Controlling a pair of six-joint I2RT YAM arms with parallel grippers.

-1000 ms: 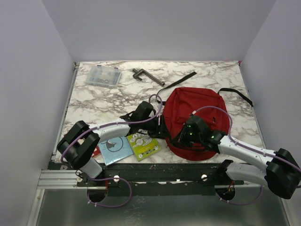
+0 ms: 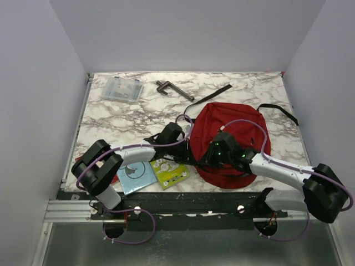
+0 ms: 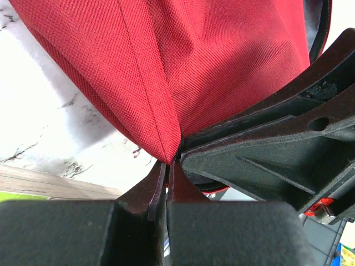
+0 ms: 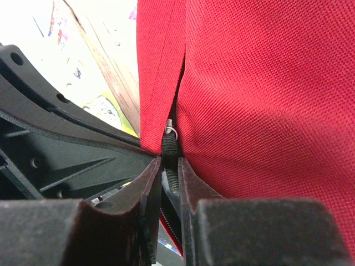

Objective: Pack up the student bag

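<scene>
The red student bag (image 2: 224, 119) lies on the right half of the table with its zip side towards the front. At its front left corner my left gripper is shut on the tip of a red fabric fold (image 3: 147, 100). Just to the right, my right gripper has its fingers close on both sides of a black zip pull (image 4: 170, 145) with a metal ring. Whether those fingers grip the pull cannot be told. Left of the bag lie a yellow-green book (image 2: 170, 176) and a light blue book (image 2: 136, 180).
A clear plastic case (image 2: 122, 89) is at the back left, and a grey metal clamp-like bar (image 2: 176, 90) at the back middle. Black straps (image 2: 213, 94) stretch out behind the bag. Both arms nearly meet at the bag's front left corner. Middle left table is free.
The left gripper has come down slightly onto the bag's corner and its fingers have shut. The right arm has shifted a little left, its gripper now more upright at the zip.
</scene>
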